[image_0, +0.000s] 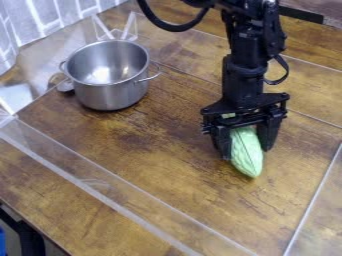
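My black gripper (243, 130) is low over the wooden table, its fingers down around an elongated pale green vegetable (246, 154) that lies at the right of the camera view. The vegetable's upper part is hidden by the gripper, and whether the fingers press on it is hard to tell.
A steel pot (107, 74) with side handles stands at the upper left, beside pale clutter at the table's edge. The bare wooden table (134, 170) is clear in the middle and lower part.
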